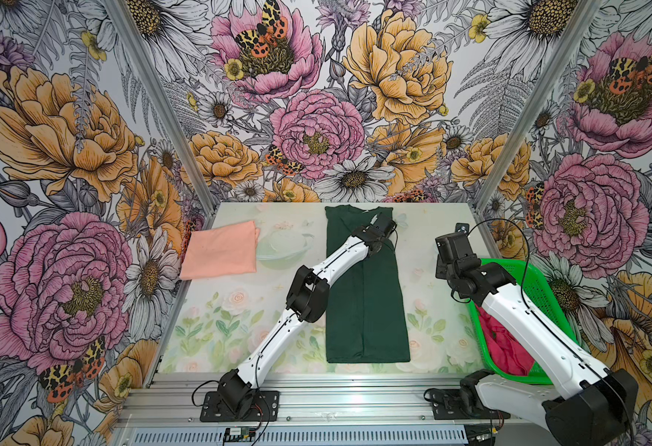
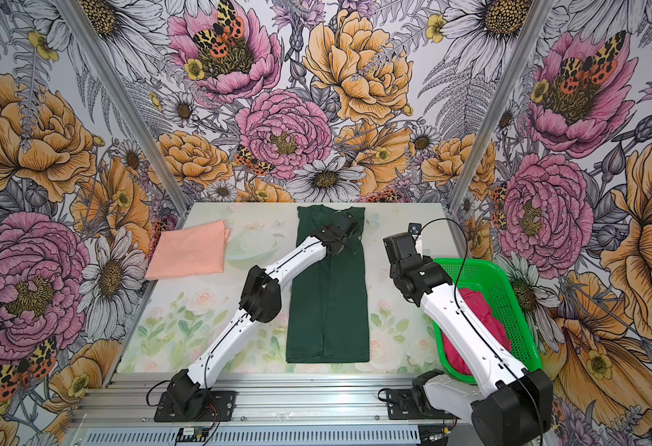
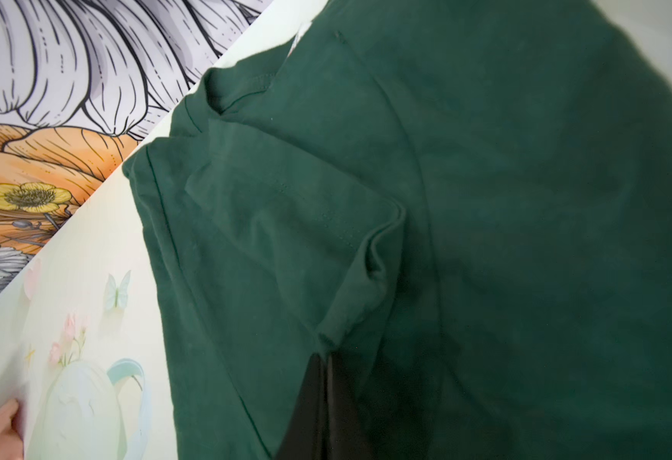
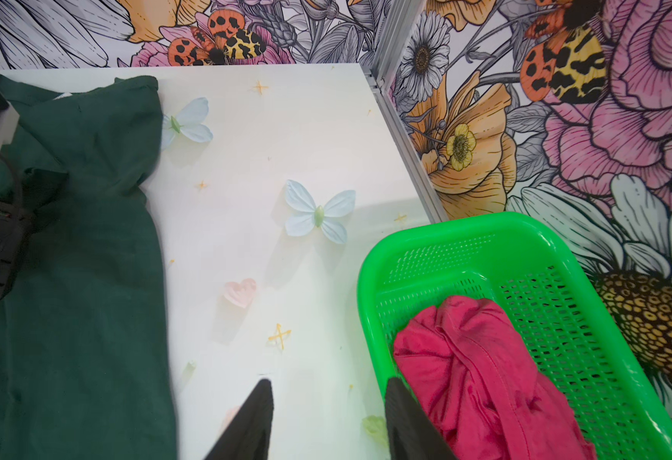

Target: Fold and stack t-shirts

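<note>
A dark green shirt [image 1: 363, 319] lies lengthwise in the middle of the table, long sides folded in, with a rumpled flap near its collar in the left wrist view. My left gripper is shut at that flap's lower tip; whether fabric is between the fingers is unclear. My right gripper stands open above the table, right of the shirt. A folded peach shirt [image 1: 218, 252] lies at the back left. A pink garment [image 4: 481, 368] is in the green basket [image 4: 382, 276] at the right.
The table [image 1: 236, 349] is clear at the front left and in a strip between the green shirt and the basket. Patterned walls and metal posts bound the table at the back and sides.
</note>
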